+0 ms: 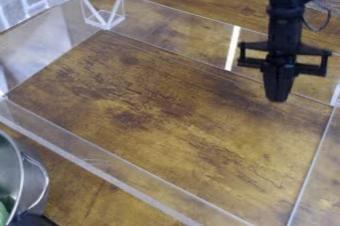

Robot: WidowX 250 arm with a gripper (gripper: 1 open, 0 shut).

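The black gripper hangs at the upper right of the camera view, over the back right part of a clear-walled enclosure with a wooden floor. Its narrow tip is shut, and nothing shows between its fingers.
A metal pot with something green in it stands at the lower left, outside the clear wall. A white strip and a clear bracket are at the back wall. The enclosure's floor is clear.
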